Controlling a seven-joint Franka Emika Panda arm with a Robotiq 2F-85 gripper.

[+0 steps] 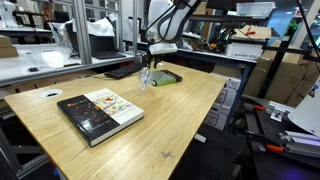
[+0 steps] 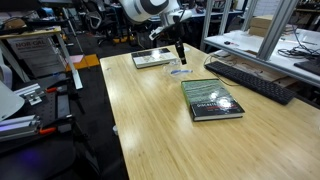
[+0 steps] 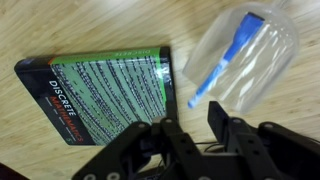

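A clear plastic cup [image 3: 272, 70] stands on the table, with a blue marker-like item [image 3: 230, 52] leaning inside it in the wrist view. My gripper is just beside the cup's near side, its dark fingers apart and nothing between them. The blue item's lower end points toward the gap. From exterior view 1 the cup [image 1: 145, 78] appears under and left of my gripper [image 1: 153, 64]. Exterior view 2 shows the cup [image 2: 172, 69] with the blue item [image 2: 181, 72] in it.
A green and black "Discrete Mathematics" book [image 3: 110, 95] lies near the cup. Another book [image 2: 153, 57] is across the table. A black keyboard [image 2: 248, 80] lies by the table's edge. The wood between the books is mostly bare.
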